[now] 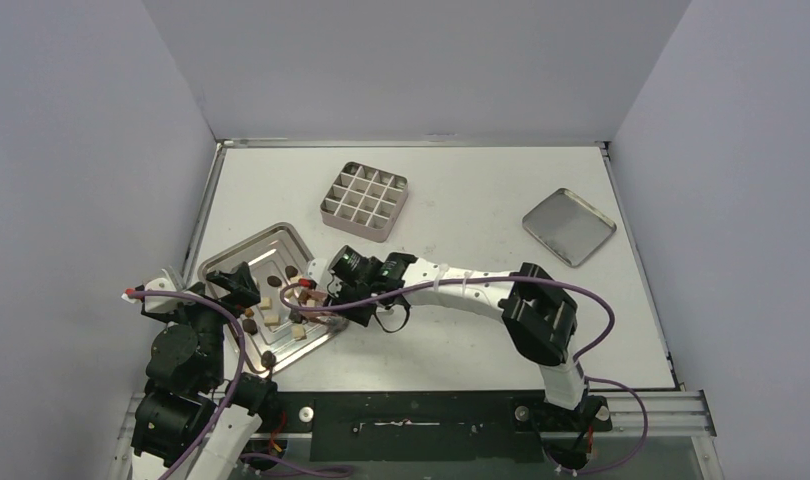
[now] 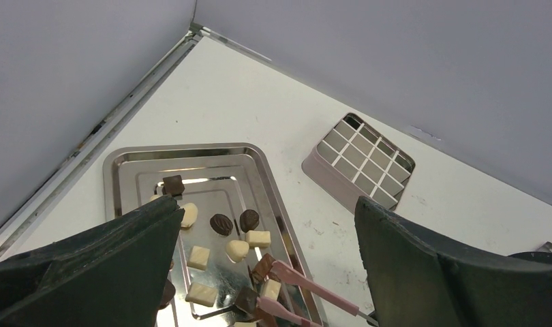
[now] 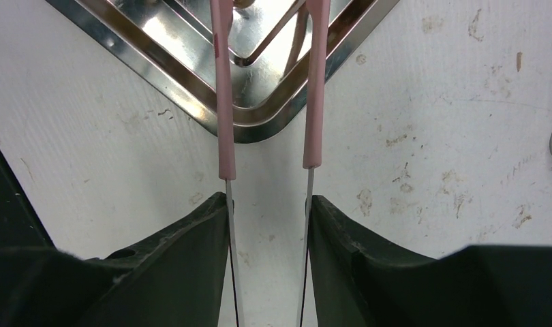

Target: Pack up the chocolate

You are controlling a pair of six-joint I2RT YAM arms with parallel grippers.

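Note:
A steel tray (image 1: 241,250) at the left holds brown and cream chocolates, including a dark oval one (image 2: 221,224) and a cream square (image 2: 198,257). My right gripper holds tongs down in the tray among them, their pink tips beside brown squares. In the right wrist view its black fingertips grip pink tongs, whose tips lie out of frame at the top. My left gripper (image 1: 206,290) stands open above the tray's left side, nothing visible between its fingers.
A pink divided box (image 1: 364,201) stands at the back middle, its compartments apparently empty. An empty metal tray (image 1: 569,225) lies at the right. The table between them is clear.

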